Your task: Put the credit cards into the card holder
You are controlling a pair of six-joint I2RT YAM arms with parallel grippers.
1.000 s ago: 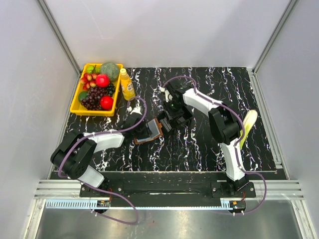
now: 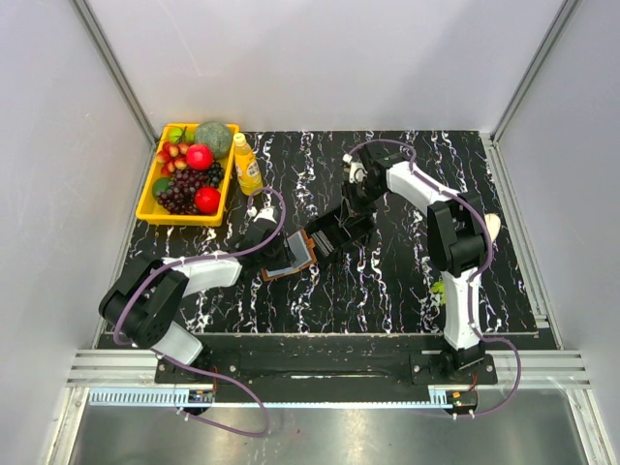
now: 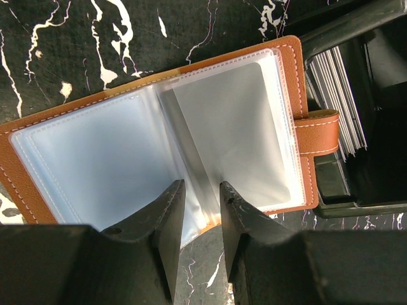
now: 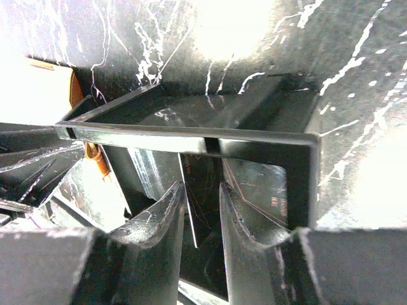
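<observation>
The brown card holder point(image 3: 296, 70) lies unfolded, its clear pockets point(image 3: 235, 127) facing up. Just above the pockets my left gripper stands part open, nothing between its fingers. A black divided box point(image 2: 334, 231) sits against the holder's right end. Several white-edged cards point(image 3: 340, 95) stand upright in its near compartment. My right gripper is over the box, fingertips a little apart. Below and between them shows a dark, thin panel with a white edge point(image 4: 191, 206); whether it is gripped is unclear.
A yellow basket of fruit point(image 2: 153, 215) and a yellow bottle point(image 2: 247, 165) stand at the back left. A pale, long object point(image 2: 492, 227) lies by the right edge, partly behind the right arm. Front centre of the table is clear.
My right arm has moved to the right across the black box, uncovering its left part and hiding much of the pale object. The left arm and the holder look unmoved.
</observation>
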